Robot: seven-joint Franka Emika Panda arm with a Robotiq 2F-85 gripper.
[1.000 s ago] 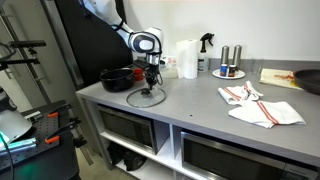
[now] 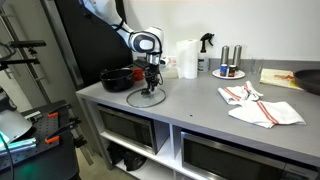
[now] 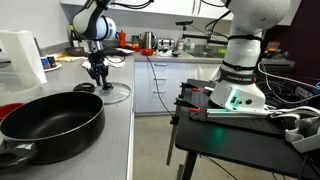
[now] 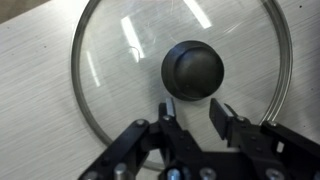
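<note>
A round glass lid [image 2: 140,103] with a metal rim lies flat on the grey counter. Its black knob [image 4: 192,70] shows whole in the wrist view, just beyond my fingertips. My gripper is over the lid, its two fingers apart with only clear glass seen between them. From the side, the gripper [image 3: 107,87] hangs low at the lid [image 3: 118,93], so the knob is hard to make out there. A black pan [image 3: 50,128] stands on the counter near the lid.
Paper towels [image 2: 187,58] stand at the back, with metal shakers [image 2: 237,56] farther right. White towels with red stripes [image 2: 262,108] lie on the right. The counter between lid and towels is clear. The front edge [image 2: 190,126] is close to the lid.
The gripper has shifted only a little above the lid. The lid, the pan and the other things look the same.
</note>
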